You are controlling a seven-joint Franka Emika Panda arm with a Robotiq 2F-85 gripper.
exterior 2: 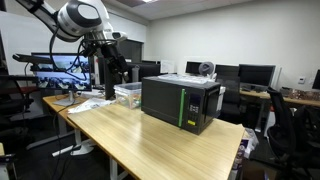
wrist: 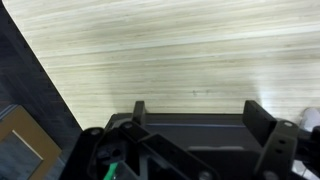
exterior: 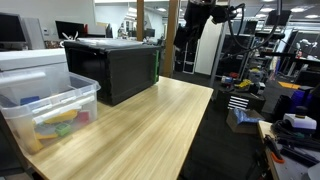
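Above the wooden table (exterior: 150, 122), my gripper hangs in the air, pointing down. In the wrist view its two dark fingers stand wide apart, with bare table visible beyond the gap and no object held. A black microwave (exterior 2: 178, 102) with a green strip on its front sits on the table. A dark flat edge along the bottom of the wrist view, with a bit of green at its left, looks like part of this microwave. The clear plastic bin (exterior: 50, 108) holds several colourful items, too small to tell apart.
Most of the tabletop in front of the microwave is free. Papers (exterior 2: 90, 104) and a monitor (exterior 2: 58, 68) are beyond the bin. An office chair (exterior 2: 287, 125) stands off the table's far side. A brown cardboard box (exterior: 241, 121) sits on the floor.
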